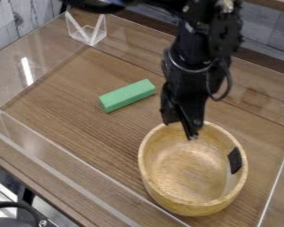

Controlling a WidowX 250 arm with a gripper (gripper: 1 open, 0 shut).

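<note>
My gripper (180, 120) points down from the black arm, just above the back rim of a light wooden bowl (192, 195) at the lower right. It looks shut, with nothing visible between its fingers. A dark rectangle (234, 160) is on the bowl's right wall. A green block (127, 95) lies on the wooden table to the left of the gripper.
The wooden table (61, 133) is mostly clear on the left. A white wire or plastic holder (88, 27) stands at the back left. Dark cables lie at the lower left corner.
</note>
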